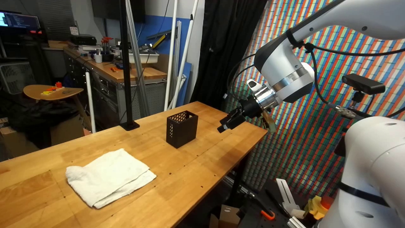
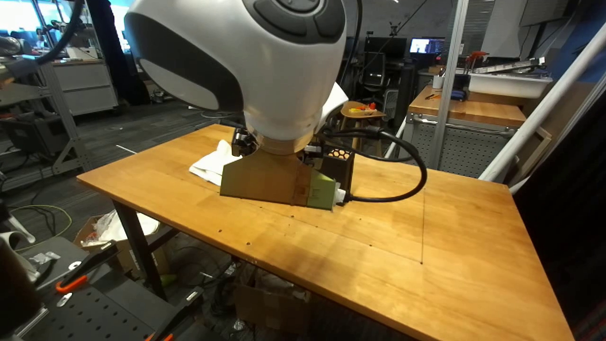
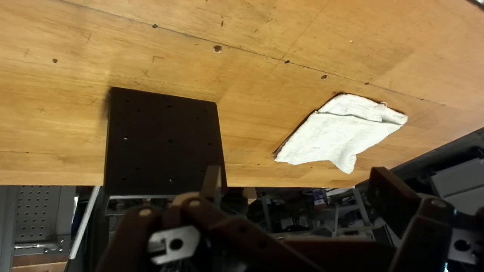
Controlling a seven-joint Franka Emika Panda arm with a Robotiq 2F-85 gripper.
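Note:
A white cloth (image 1: 110, 176) lies folded on the wooden table, at the left in exterior view 1. Toward the table's far side stands a dark box (image 1: 182, 129) with honeycomb holes in its walls. My gripper (image 1: 226, 124) is in the air to the right of the box, touching neither it nor the cloth. In the wrist view, the fingers of my gripper stand wide apart with nothing held between them. The box (image 3: 163, 136) appears beyond the left finger, and the cloth (image 3: 340, 133) is farther off to the right. The arm hides the gripper in exterior view 2.
A black upright post (image 1: 127, 76) rises from the table's back edge. Bare tabletop (image 2: 397, 238) stretches around the box and toward the right in exterior view 2. A camera (image 1: 363, 84) on a mount is near the arm's base.

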